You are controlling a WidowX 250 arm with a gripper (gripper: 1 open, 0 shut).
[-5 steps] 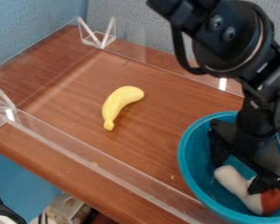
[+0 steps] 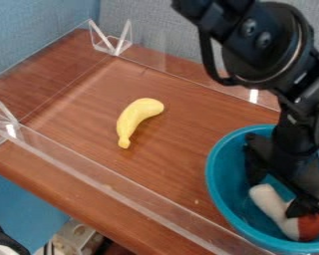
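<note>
A black robot gripper (image 2: 285, 179) reaches down from the top right into a blue bowl (image 2: 223, 173) at the lower right, its fingers open around a white and red toy (image 2: 273, 205) lying on the bowl's bottom. The toy has a long white body and a rounded red end at the right. The far finger is partly hidden by the near one and the arm. A yellow toy banana (image 2: 139, 118) lies on the wooden surface left of the bowl.
The wooden table (image 2: 83, 115) has low clear plastic walls along its edges, with white corner brackets (image 2: 112, 40) at the back left and left. The middle around the banana is clear. A grey-blue padded wall stands behind.
The arm and gripper have shifted very slightly at the bowl. The banana and the white and red toy look nearly unchanged.
</note>
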